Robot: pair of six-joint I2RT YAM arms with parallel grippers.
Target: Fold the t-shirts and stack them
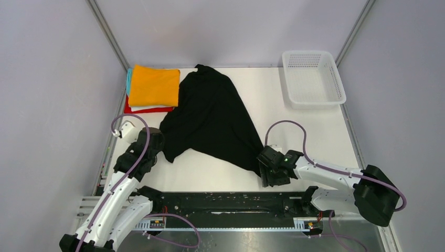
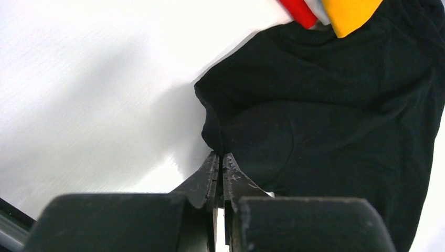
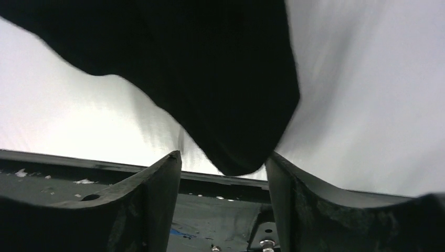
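Note:
A black t-shirt [image 1: 212, 115] lies spread slantwise over the white table, from the back edge down to the front right. Its left side is pinched by my left gripper, which is shut on the cloth. In the right wrist view, the pointed corner of the black t-shirt [image 3: 236, 131] reaches between the parted fingers of my right gripper. Those fingers [image 3: 157, 194] are apart, with the cloth tip between them. A folded stack with an orange t-shirt [image 1: 155, 86] on top sits at the back left, touching or very near the black cloth.
An empty white basket [image 1: 315, 102] stands at the back right. Bare table [image 1: 320, 136] lies between it and my right arm. A dark rail [image 1: 231, 202] runs along the table's front edge, close to my right gripper.

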